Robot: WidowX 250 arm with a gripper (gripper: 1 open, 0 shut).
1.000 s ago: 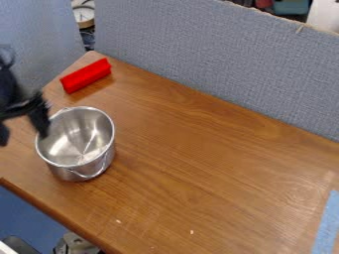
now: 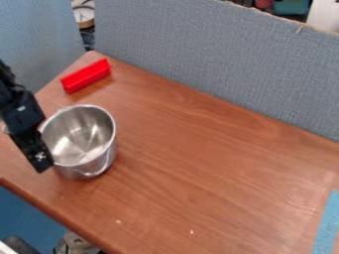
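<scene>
A steel pot point(image 2: 82, 139) stands on the wooden table point(image 2: 212, 179) at the left. A red block point(image 2: 86, 75) lies behind it, near the back-left edge. My dark gripper point(image 2: 40, 153) reaches in from the left edge, low beside the pot's left side; it looks open, though its fingers are small and partly unclear.
A grey padded wall point(image 2: 212, 64) runs along the back, with another at the left. The middle and right of the table are clear. A blue strip point(image 2: 326, 224) is at the right edge.
My gripper moved down over the last second, toward the pot's left side. The pot and red block show no clear movement.
</scene>
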